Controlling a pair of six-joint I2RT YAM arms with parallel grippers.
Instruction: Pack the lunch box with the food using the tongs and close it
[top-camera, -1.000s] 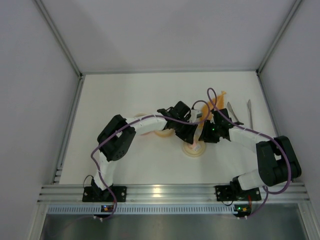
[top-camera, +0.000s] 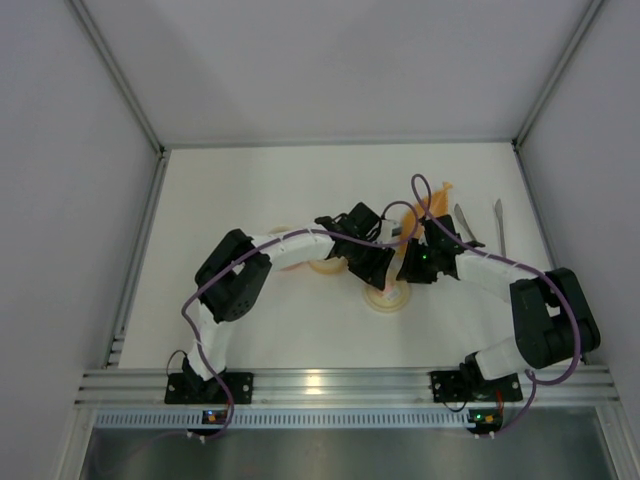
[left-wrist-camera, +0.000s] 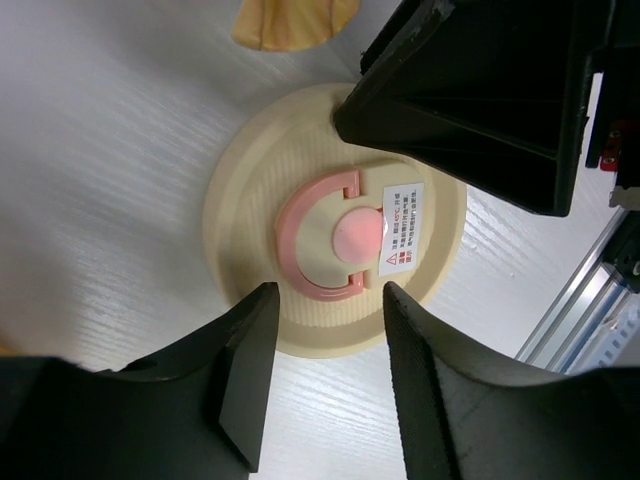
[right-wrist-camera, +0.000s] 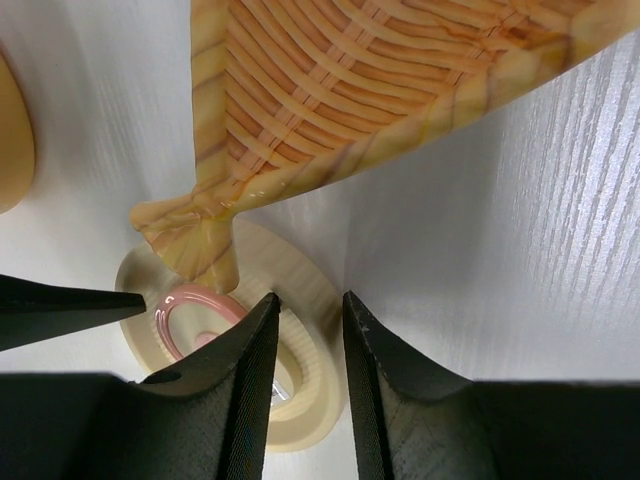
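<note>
A round cream lid (top-camera: 387, 303) with a folding pink handle (left-wrist-camera: 290, 240), a pink button and a white label lies face up on the table, front centre. Over its back left part stands my left gripper, its fingers parted, one end of the handle showing in the gap. My right gripper is at the lid's rim (right-wrist-camera: 325, 300), which shows between its narrowly parted fingers. In the left wrist view, a black right finger (left-wrist-camera: 400, 120) overlaps the upper edge of the lid.
A yellow-brown woven-pattern tray (right-wrist-camera: 350, 90) with a tail-like end lies beside the lid. Further right are a knife (top-camera: 465, 220) and another long utensil (top-camera: 500, 228). Round cream containers (top-camera: 328, 266) sit partly under the left arm. The table's left side is clear.
The right arm has shifted very slightly to the left and away from the front edge. At the lid, the left fingers have moved a little. The lid stays in place.
</note>
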